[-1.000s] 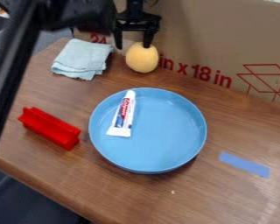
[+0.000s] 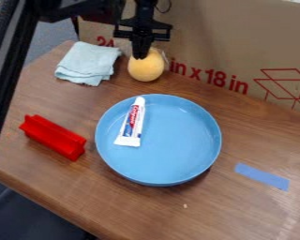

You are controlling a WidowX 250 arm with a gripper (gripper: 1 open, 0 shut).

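My black gripper [image 2: 142, 49] is at the top centre, its fingertips down at the upper part of a round yellow object [image 2: 146, 68] against the cardboard. The fingers look close together; whether anything is between them is hard to tell. A blue plate [image 2: 178, 155] holds a white toothpaste tube [image 2: 130, 121] on its left side. A folded light-blue cloth [image 2: 86, 63] lies at the upper left, and a red object [image 2: 53, 138] lies at the lower left.
A cardboard box [image 2: 247, 52] stands along the back of the wooden table [image 2: 140, 216]. A strip of blue tape [image 2: 262, 176] lies at the right. The front and right of the table are mostly clear.
My gripper has come down onto the top of the yellow object and its fingers have drawn closer together. The yellow object has shifted slightly left.
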